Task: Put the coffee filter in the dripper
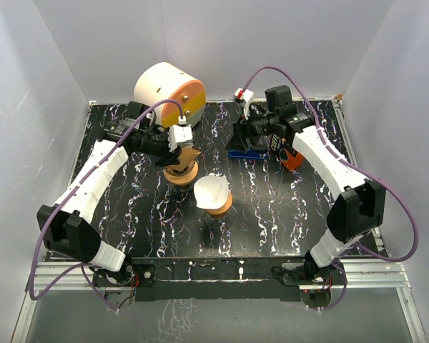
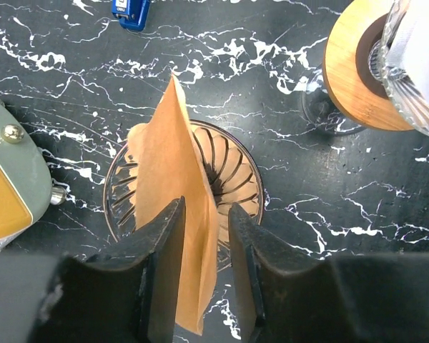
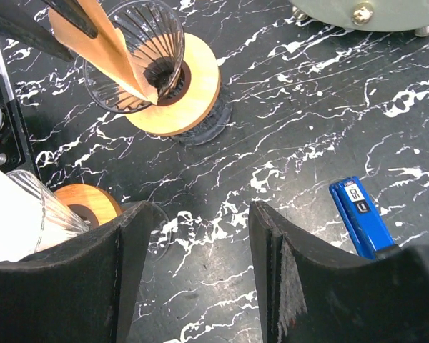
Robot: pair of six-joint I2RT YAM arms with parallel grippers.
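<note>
The brown paper filter [image 2: 175, 193] lies folded across the top of the clear ribbed dripper [image 2: 244, 171], both its ends reaching out past the rim. My left gripper is above the dripper with its fingers parted around the filter's upper part; a gap shows between the paper and one finger. In the right wrist view, the filter's tip lies over the dripper's [image 3: 173, 50] rim. Off to the right, my right gripper [image 1: 239, 139] is open and empty above the table.
A second dripper holding a white filter [image 1: 212, 191] stands nearer the front. A blue clip-like object [image 3: 359, 214] lies below my right gripper. An orange bag [image 1: 293, 158] is at the right, and a rounded cream-and-orange box [image 1: 168, 84] at the back left.
</note>
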